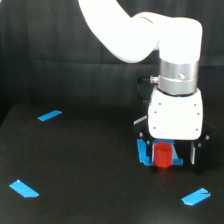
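A small red object (162,156), round or cylindrical in look, stands on the dark table just below the white hand in the camera view. Blue patches (177,161) show beside and behind it. My gripper (168,152) hangs over this spot, its white hand nearly touching the red object's top edge in the picture. The dark fingers are spread wide on either side of the object, with a clear gap between it and the right finger.
Blue tape strips lie flat on the table: one at the far left (49,115), one at the front left (23,188) and one at the front right (196,197). The left and middle of the dark table (85,160) are otherwise bare.
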